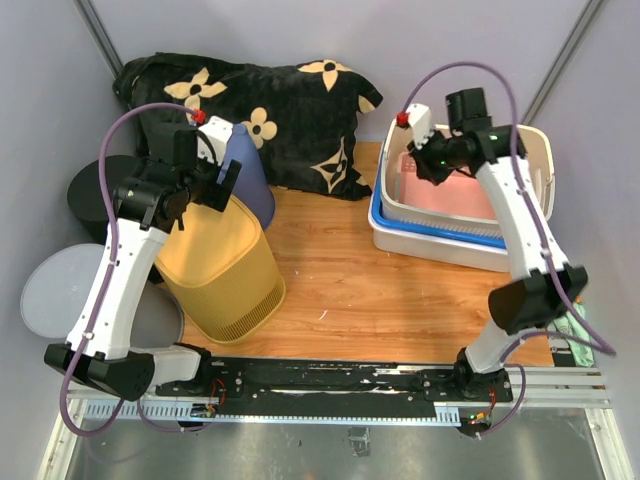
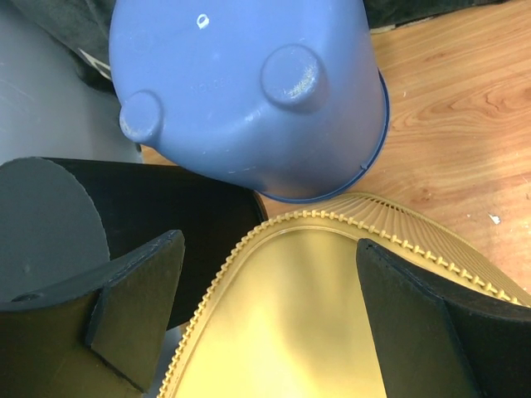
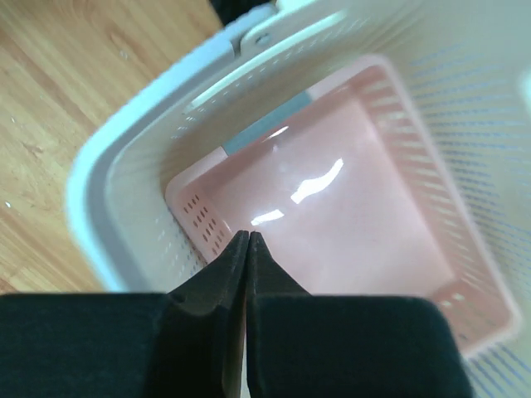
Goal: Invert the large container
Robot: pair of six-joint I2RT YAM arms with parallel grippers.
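On the right of the top view, a large cream basket (image 1: pixel 543 165) stands upright, nested in a blue-rimmed white bin (image 1: pixel 440 245). Inside it lies a pink basket (image 1: pixel 445 195), whose grey handle (image 3: pixel 270 123) shows along one side in the right wrist view. My right gripper hangs over these containers, its fingers pressed together with nothing between them; the handle is apart from it. Above the upturned yellow basket (image 1: pixel 225 265), my left gripper stands open, its fingers apart and empty. A blue bucket (image 2: pixel 249 91) sits upside down beyond it.
A black container (image 2: pixel 141 215) and a grey round one (image 1: pixel 75 290) crowd the left side. The black flowered cushion (image 1: pixel 270 120) leans against the back wall. A green cloth (image 1: pixel 580 335) lies at the right edge. Bare wooden table (image 1: pixel 335 280) fills the middle.
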